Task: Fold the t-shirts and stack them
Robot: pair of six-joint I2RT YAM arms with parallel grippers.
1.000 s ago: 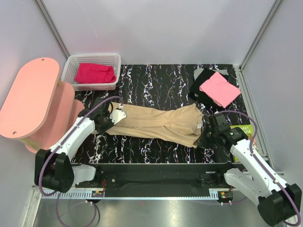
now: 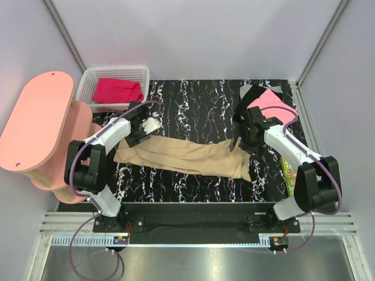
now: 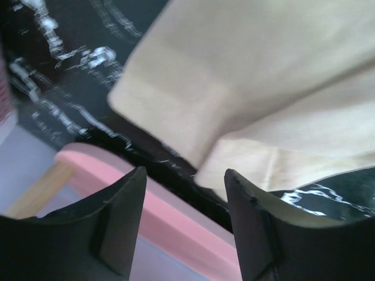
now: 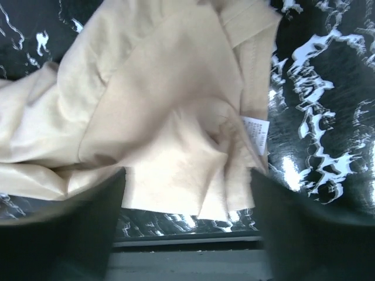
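Note:
A beige t-shirt (image 2: 187, 155) lies as a long, creased strip across the dark marbled table. Over its left end is my left gripper, its fingers apart and nothing between them; the shirt's corner (image 3: 158, 111) lies beyond the fingertips. Above the right end, my right gripper stands open, its blurred fingers clear of the cloth. There, a bunched fold (image 4: 187, 140) rises, and a white label (image 4: 256, 132) shows by the edge. At the back right a pink folded shirt (image 2: 272, 107) tops a black one (image 2: 251, 99) and a grey one (image 2: 246, 91).
A white basket (image 2: 145, 76) with a red cloth (image 2: 117, 91) stands at the back left. Pink rounded shelves (image 2: 41, 117) crowd the left arm. A green book (image 2: 288, 175) lies at the right edge. The back middle of the table is bare.
My left gripper has come away from the cloth, and the right end's folds have shifted.

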